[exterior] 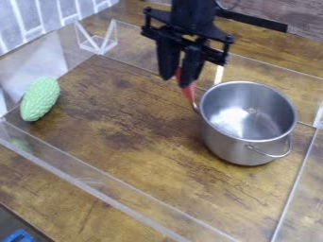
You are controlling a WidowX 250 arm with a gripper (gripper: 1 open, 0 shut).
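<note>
The dark gripper [180, 71] hangs in the upper middle of the camera view, above and just left of a steel pot [247, 142] with a wire handle. A thin red object [188, 93] extends below the gripper toward the pot's left rim; whether the fingers are closed on it is unclear. A green textured oval object [40, 98] lies at the far left.
The wooden surface [127, 156] is bare in the middle and front. Clear plastic walls border the area on several sides. A blue object [15, 234] shows in the bottom-left corner.
</note>
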